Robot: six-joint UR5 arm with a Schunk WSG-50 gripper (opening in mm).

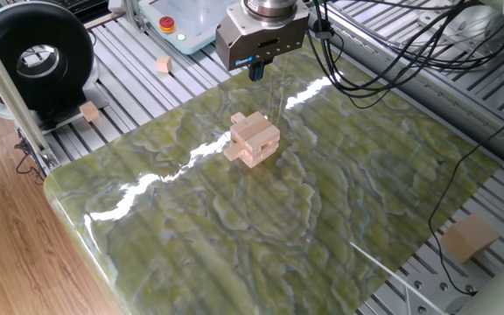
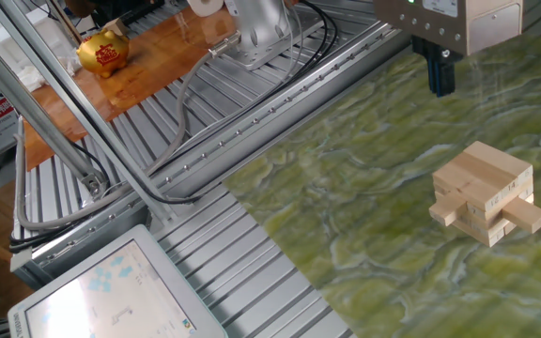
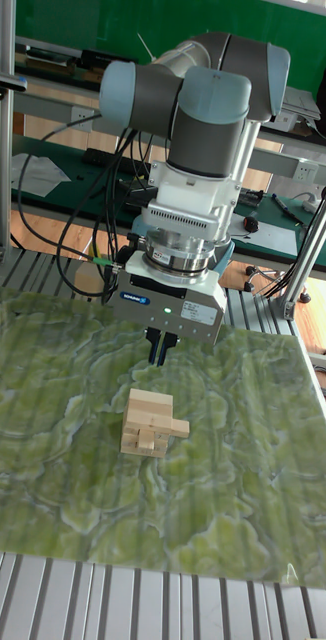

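Observation:
A stack of small wooden blocks (image 1: 255, 137) stands on the green marbled board, with single blocks jutting out of its sides. In exterior view 2 the stack (image 2: 482, 183) shows a flat top and two blocks sticking out low down. My gripper (image 3: 157, 364) hangs above and behind the stack, clear of it, its black fingers (image 2: 440, 75) pointing down. They look close together, and nothing shows between them. Whether the fingers are fully shut is too small to tell.
Around the stack the green board (image 1: 191, 236) is bare. Loose wooden blocks lie off it: a small one (image 1: 164, 64), another small one (image 1: 89, 111) and a larger one (image 1: 469, 237). A tablet (image 2: 115, 296) rests on the slatted table, and black cables (image 1: 383, 52) hang by the arm.

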